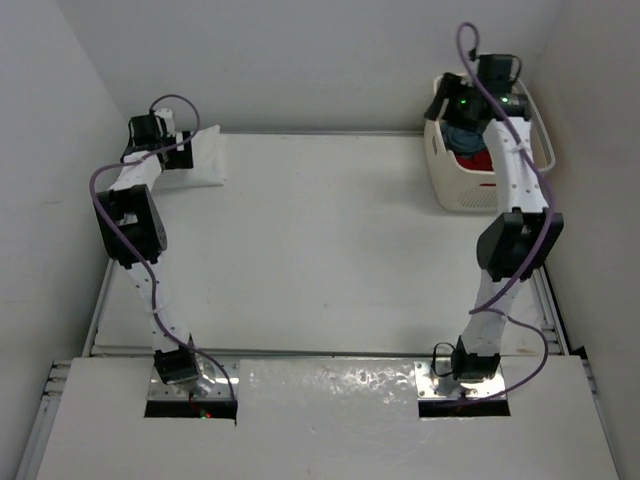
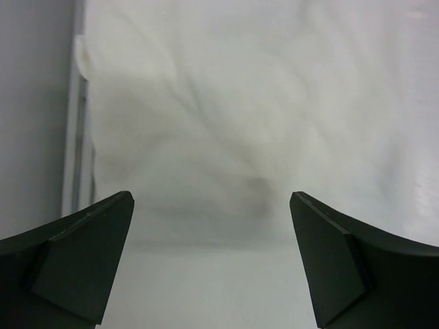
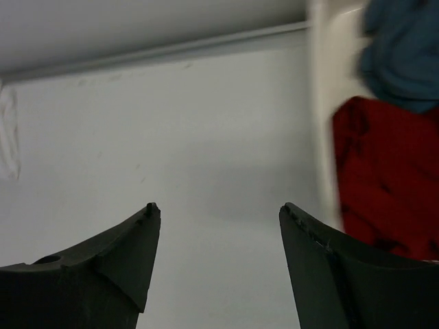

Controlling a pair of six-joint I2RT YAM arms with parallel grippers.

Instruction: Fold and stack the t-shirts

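A white folded T-shirt [image 1: 206,160] lies at the table's back-left corner, filling much of the left wrist view [image 2: 226,116]. My left gripper [image 1: 176,150] is open over it, nothing between its fingers. My right gripper [image 1: 450,95] is high at the rim of the white basket [image 1: 460,190], its fingers [image 3: 110,267] apart and empty. Inside the basket lie a blue cloth [image 3: 405,55] and a red cloth [image 3: 384,171], blurred in the right wrist view and partly hidden by the arm in the top view.
The table [image 1: 320,240] is clear across the middle and front. Walls stand close at the back, left and right. The basket occupies the back-right corner.
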